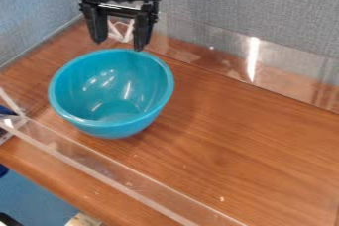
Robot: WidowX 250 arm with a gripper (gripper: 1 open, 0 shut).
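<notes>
My black gripper point(119, 30) hangs at the top left of the view, its fingers pointing down and spread open over the back rim of a turquoise bowl point(113, 111), with nothing seen held between them. The bowl stands upright on the wooden surface point(239, 151) and looks empty.
Clear plastic edging runs along the back and the near left of the surface, with grey and blue padded walls behind. A dark blue object point(6, 113) sits at the left edge. The right side of the wood is clear.
</notes>
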